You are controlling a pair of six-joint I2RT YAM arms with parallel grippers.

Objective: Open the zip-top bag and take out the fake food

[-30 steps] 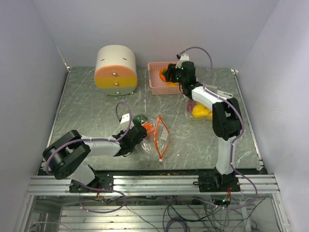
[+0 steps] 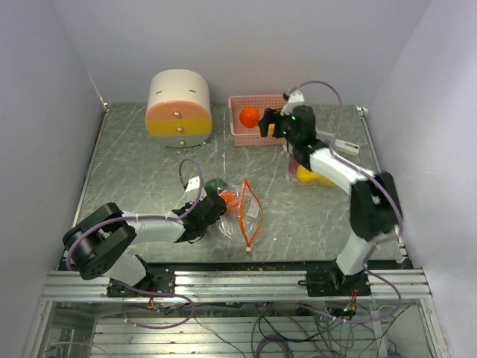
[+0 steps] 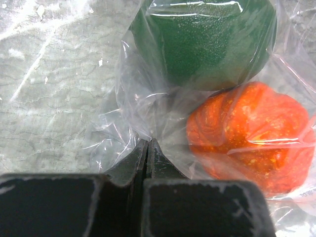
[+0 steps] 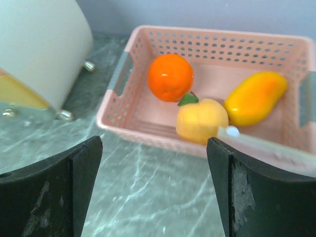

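A clear zip bag with an orange zip edge (image 2: pixel 246 216) lies open at the front middle of the table. Inside it are a dark green food piece (image 3: pixel 202 44) and a wrinkled orange-red one (image 3: pixel 256 138). My left gripper is shut on the bag's clear film, beside these two pieces. In the pink basket (image 4: pixel 158 139) at the back, an orange fruit (image 4: pixel 170 77), a yellow-orange piece with a green leaf (image 4: pixel 201 120) and a yellow oblong one (image 4: pixel 256 98) rest apart from my right gripper. That gripper is open and empty, over the basket's front side.
The cream, orange and yellow drawer box (image 2: pixel 179 104) stands left of the basket. Under the right arm, at the right, lies another bag with yellow food (image 2: pixel 311 176). Bare table (image 2: pixel 134 164) shows on the left.
My right arm has swung to the right, blurred by motion; the orange fruit now shows in full. The left arm and the bag have stayed still.
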